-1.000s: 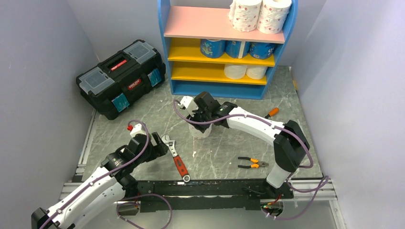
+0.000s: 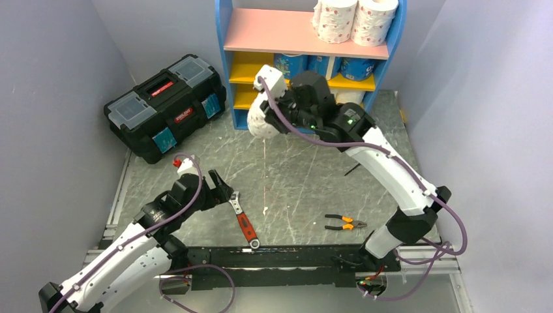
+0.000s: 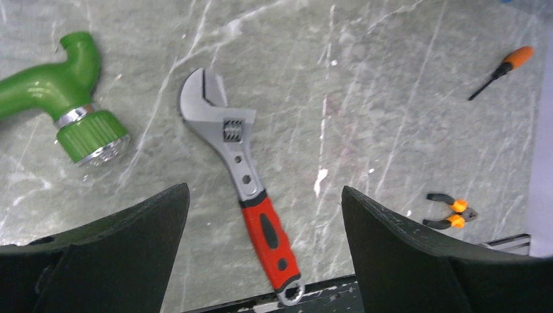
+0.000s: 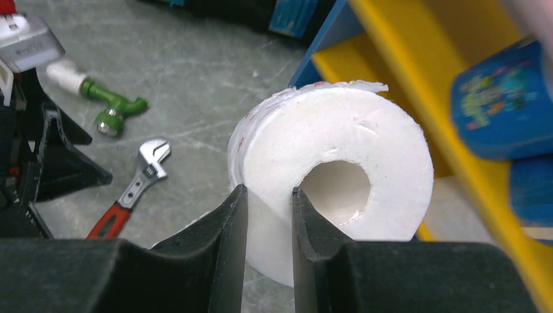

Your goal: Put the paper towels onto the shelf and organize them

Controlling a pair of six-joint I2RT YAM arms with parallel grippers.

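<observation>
A white paper towel roll (image 4: 391,150) hangs raised off the table in front of the shelf, with my right gripper shut on the wall of its end beside the core hole. From above, the same roll (image 2: 261,122) shows partly behind that arm. On the shelf (image 2: 274,31), two patterned rolls (image 2: 335,19) stand on the pink top board. Blue-wrapped rolls (image 2: 291,63) sit on the yellow board beneath, and a white roll (image 2: 350,96) shows lower down. My left gripper is open over the table, nothing between its fingers.
A red-handled wrench (image 3: 267,235) lies below my left gripper, with a green nozzle (image 3: 72,91) beside it. Pliers (image 2: 345,222) and a screwdriver (image 3: 505,68) lie to the right. A black toolbox (image 2: 166,104) stands at the back left.
The right arm has lifted the roll off the table and carried it back and up toward the shelf's left side. The left arm has barely moved.
</observation>
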